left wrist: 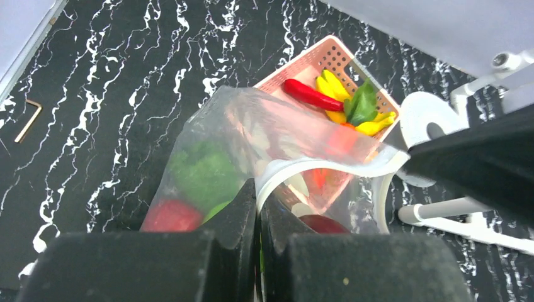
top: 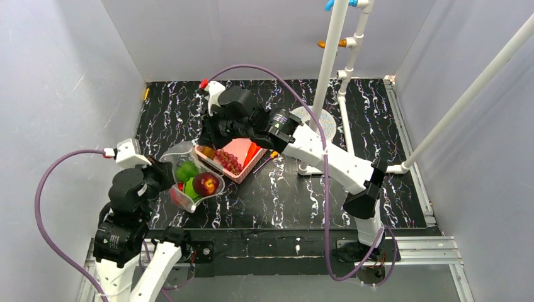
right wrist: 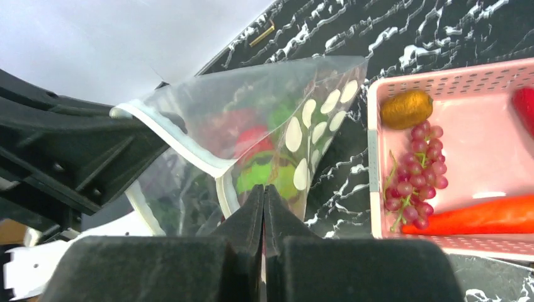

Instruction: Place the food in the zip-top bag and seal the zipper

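Note:
The clear zip top bag (top: 189, 206) hangs tilted with its mouth spread. Green food (top: 186, 170), a dark red and yellow fruit (top: 206, 184) and a red piece (left wrist: 173, 215) show inside. My left gripper is shut on the white zipper rim of the bag. Over the basket's left end, beside the bag's mouth, my right gripper has its fingers together. A thin reddish sliver shows in its gap, but no held thing is clear. The loose rim corner of the bag (right wrist: 220, 168) lies just off its fingertips.
A pink basket (top: 241, 178) stands right of the bag, holding grapes (right wrist: 415, 176), an orange-brown piece (right wrist: 407, 109), a carrot (right wrist: 485, 216) and peppers (left wrist: 312, 95). White pipes (top: 349, 119) rise farther right. The front middle of the table is clear.

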